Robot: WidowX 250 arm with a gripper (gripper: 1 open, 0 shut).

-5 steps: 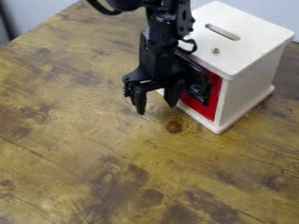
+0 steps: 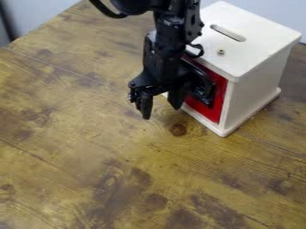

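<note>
A white wooden box (image 2: 251, 54) stands at the right, with a slot and a small knob on its top and a red front (image 2: 206, 106) facing left. My black gripper (image 2: 160, 104) hangs low in front of the red front, its fingers spread apart just above the table. The gripper body hides much of the red front.
The wooden table (image 2: 84, 152) is clear across the left and near side. A white wall runs behind the box at the top right.
</note>
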